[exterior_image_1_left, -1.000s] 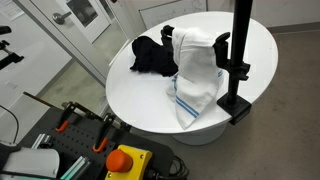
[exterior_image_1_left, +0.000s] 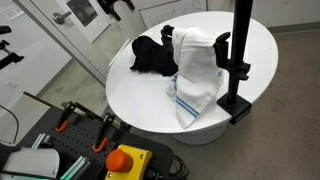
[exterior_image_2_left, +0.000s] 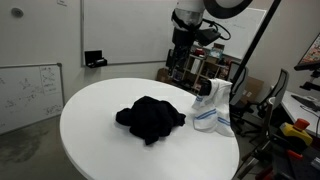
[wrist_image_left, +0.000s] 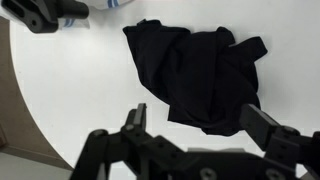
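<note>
A crumpled black cloth (exterior_image_1_left: 153, 57) lies on the round white table (exterior_image_1_left: 135, 98). In the wrist view, the cloth (wrist_image_left: 205, 75) spreads out beneath and ahead of my gripper, whose fingers stand wide apart with nothing held between them. From the second exterior view, the gripper (exterior_image_2_left: 178, 68) hangs in the air above and behind the cloth (exterior_image_2_left: 150, 118), clear of it. A white towel (exterior_image_1_left: 197, 80) with blue stripes is draped over a black object beside the cloth; that object is mostly hidden.
A black vertical post (exterior_image_1_left: 238, 50) stands at the table's edge by the towel. A red button on a yellow box (exterior_image_1_left: 128, 162) is in the foreground. Much of the white tabletop (exterior_image_2_left: 100, 160) is bare.
My gripper has come into the top of the first exterior view, where it was absent before. The black cloth and the towel have stayed where they were.
</note>
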